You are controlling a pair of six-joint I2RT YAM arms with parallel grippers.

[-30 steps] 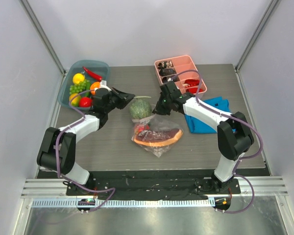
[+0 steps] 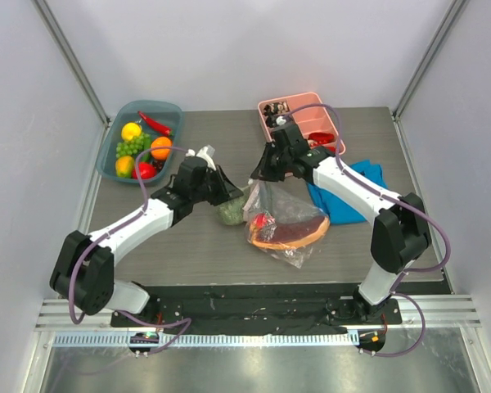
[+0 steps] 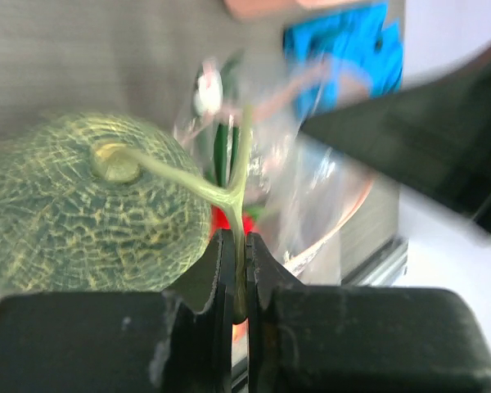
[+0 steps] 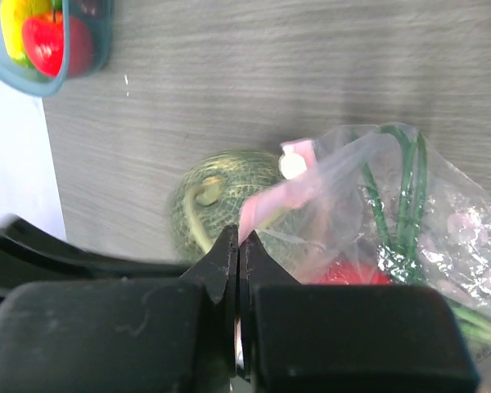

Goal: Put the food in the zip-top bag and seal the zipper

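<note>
A green netted melon [image 2: 231,211] hangs by its stem from my left gripper, which is shut on that stem. Its body sits just left of the clear zip bag [image 2: 286,237], beside the bag's pink zipper edge. Food shows inside the bag: a long brown-and-orange piece, something red, and green stalks in the wrist views. My right gripper is shut at the bag's top edge, with the pink zipper strip at its fingertips. The melon is partly hidden behind the left gripper in the top view.
A teal basin [image 2: 110,151] of fruit and vegetables stands back left. A pink divided tray [image 2: 315,110] is at the back right, with a blue cloth [image 2: 348,209] in front of it. The front left of the table [image 2: 172,254] is clear.
My left gripper has moved right and forward, taking the melon lower in the top view. The bag and its contents have shifted right; my right gripper has moved slightly.
</note>
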